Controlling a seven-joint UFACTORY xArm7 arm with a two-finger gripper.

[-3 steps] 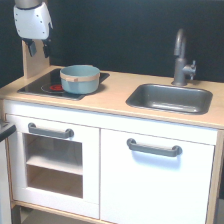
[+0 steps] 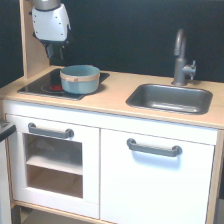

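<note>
The gripper (image 2: 54, 47) hangs from the top left above the hob, higher than the blue pot; whether it is open or shut is hard to make out. The blue pot (image 2: 80, 80) stands on the black hob (image 2: 40, 88), toward its right side.
A steel sink (image 2: 170, 98) with a tap (image 2: 180, 60) is at the right of the wooden counter (image 2: 120, 85). Below are a white cupboard door (image 2: 150, 175) and an open-fronted compartment (image 2: 55, 165). The counter between pot and sink is clear.
The gripper has moved to the right and slightly down, closer to the pot. The pot looks unmoved.
</note>
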